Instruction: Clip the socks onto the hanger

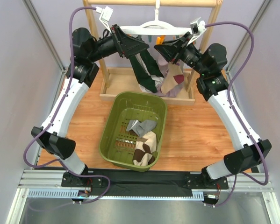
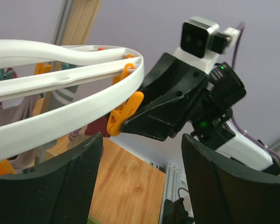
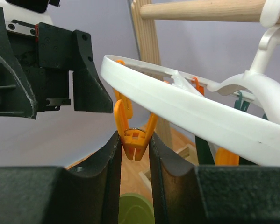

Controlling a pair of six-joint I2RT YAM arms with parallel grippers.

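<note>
The white hanger (image 1: 154, 30) hangs from the wooden rack, socks (image 1: 144, 67) dangling under it. My right gripper is at an orange clip (image 3: 135, 137) on the near end of the hanger, its fingertips just below and around the clip's lower part; whether it grips is unclear. My left gripper stands open beside the hanger's rim, facing that clip and the right gripper, nothing between its fingers.
A green bin (image 1: 109, 140) with grey and patterned socks (image 1: 144, 149) sits on the wooden floor in front of the rack. Rack posts (image 1: 210, 28) flank the hanger; walls close both sides.
</note>
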